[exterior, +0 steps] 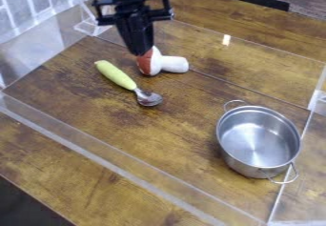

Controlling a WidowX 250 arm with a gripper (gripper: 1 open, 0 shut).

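My dark gripper (137,45) hangs blurred at the upper middle, its tip just above and left of a red-and-white mushroom-shaped object (170,64), partly covering it; it looks shut, with nothing visible in it. Below left lies a spoon-like scoop with a pale yellow-green handle (114,73) and a metal head (149,99). A steel pot (257,139) with wire handles stands at the right.
The wooden table (102,163) is bordered by clear plastic walls. Its middle and lower left are otherwise bare. A white grid-like structure stands beyond the upper-left corner.
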